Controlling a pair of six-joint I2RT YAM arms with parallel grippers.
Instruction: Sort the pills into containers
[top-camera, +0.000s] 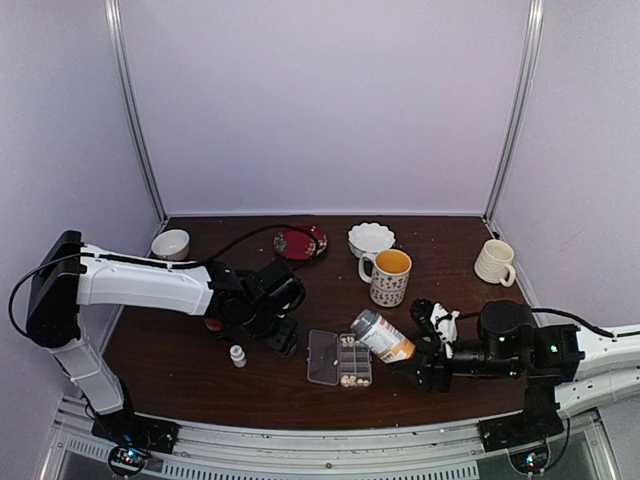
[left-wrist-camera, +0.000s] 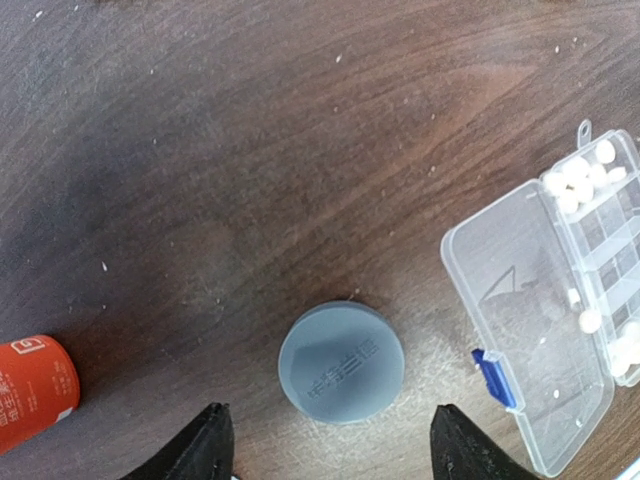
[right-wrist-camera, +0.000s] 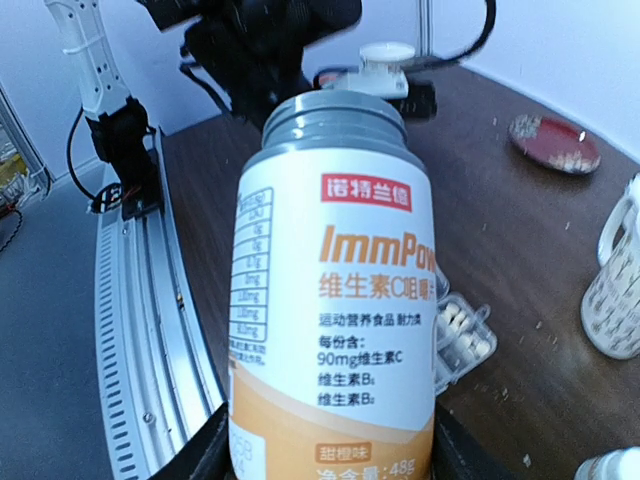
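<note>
My right gripper (top-camera: 412, 362) is shut on a white-and-orange pill bottle (right-wrist-camera: 330, 290), uncapped and tilted mouth-up above the pill box. The clear divided box (top-camera: 355, 360) lies open on the table, with white pills (left-wrist-camera: 580, 180) in compartments at both ends. A couple of pills lie in or under its transparent lid (left-wrist-camera: 530, 300); I cannot tell which. My left gripper stands open above the table, its fingertips apart with nothing held. A round grey cap (left-wrist-camera: 341, 362) lies on the wood just ahead of them.
Left of the box stands a small white bottle (top-camera: 238, 356). An orange container (left-wrist-camera: 35, 390) lies near the left gripper. A patterned mug (top-camera: 390, 278), white bowl (top-camera: 371, 238), red dish (top-camera: 298, 243) and cream mug (top-camera: 495, 262) stand farther back.
</note>
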